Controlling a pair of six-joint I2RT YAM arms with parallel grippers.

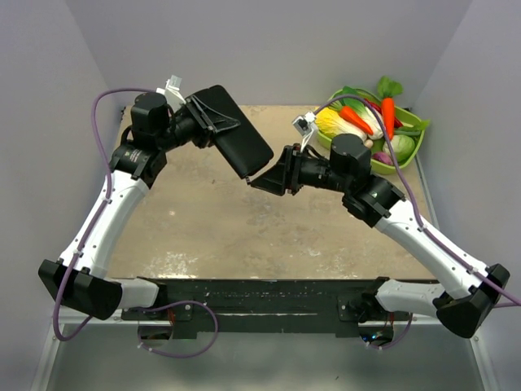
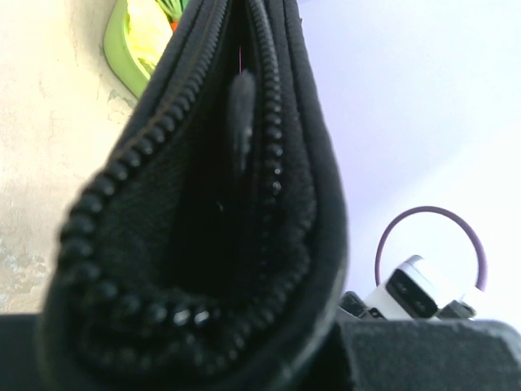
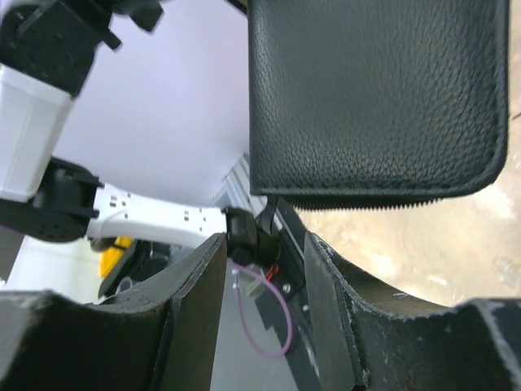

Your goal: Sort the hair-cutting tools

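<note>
A black zippered leather case [image 1: 240, 134] hangs tilted in the air, with my left gripper [image 1: 212, 122] shut on its upper left part. In the left wrist view the zip edge of the case [image 2: 130, 212] fills the middle, its teeth running along a dark gap. My right gripper [image 1: 270, 179] is open just off the lower right end of the case; in the right wrist view the case [image 3: 374, 98] is above and beyond the open fingertips, with a gap between. What the case contains cannot be seen.
A green basket of vegetables [image 1: 401, 153] stands at the back right of the table. The front and middle of the tabletop are bare. Pale walls enclose the back and both sides.
</note>
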